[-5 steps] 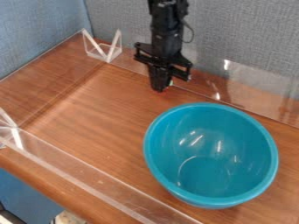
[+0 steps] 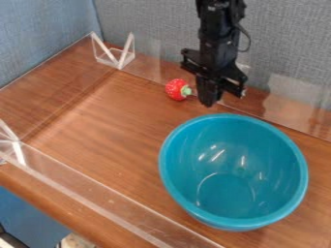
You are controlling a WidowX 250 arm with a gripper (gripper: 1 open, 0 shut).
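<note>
A red strawberry toy with a green top lies on the wooden table near the back. Just right of it, my black gripper hangs low at the back of the table, shut, with nothing visible between its fingers. A large turquoise bowl takes up the front right of the table.
Clear plastic barriers line the table's edges, with white angled pieces at the back left and front left. A grey padded wall stands behind. The left and middle of the table are bare.
My gripper has moved to the right from over the strawberry toy, uncovering it where it lies on the table. The bowl is unchanged.
</note>
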